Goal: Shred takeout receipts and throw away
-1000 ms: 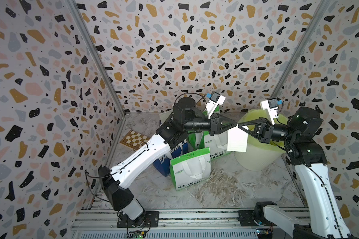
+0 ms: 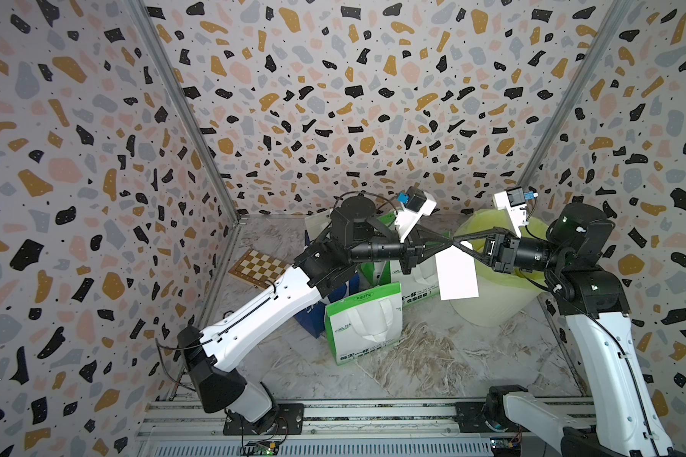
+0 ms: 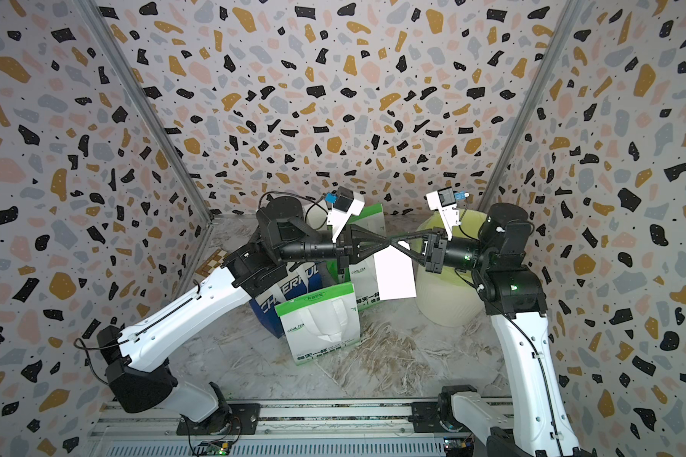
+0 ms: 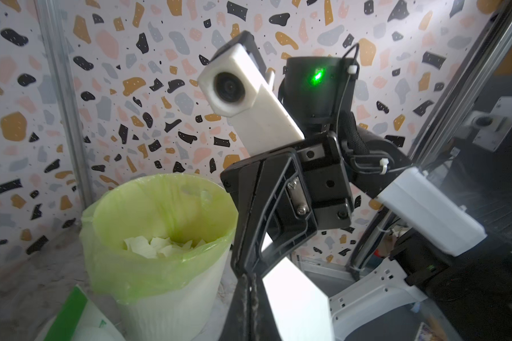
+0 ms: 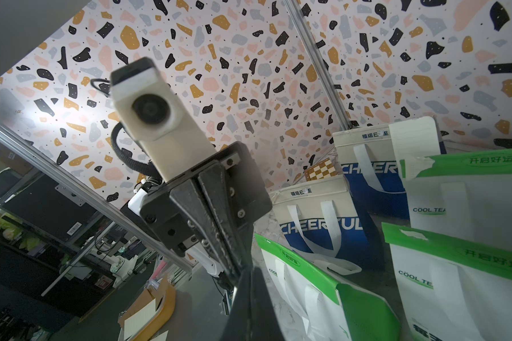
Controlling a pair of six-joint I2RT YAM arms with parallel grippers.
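Observation:
A white receipt [image 2: 456, 274] [image 3: 395, 275] hangs from the meeting fingertips of both grippers, which are shut on it. My left gripper [image 2: 445, 245] [image 3: 381, 245] reaches from the left, my right gripper [image 2: 460, 240] [image 3: 396, 240] from the right. In the left wrist view the paper [image 4: 295, 307] hangs beside the fingers. Behind it stands a pale bin with a yellow-green liner [image 4: 153, 284], white paper scraps [image 4: 156, 247] lying inside.
White-and-green takeout bags [image 2: 362, 327] and blue Cheerful bags [image 5: 318, 227] crowd the centre-left table. A checkered board [image 2: 251, 266] lies farther left. The front right table is mostly clear.
My left gripper has moved slightly toward the front and now meets the right at the paper's top. The receipt hangs a little lower and more tilted; the right arm has shifted slightly.

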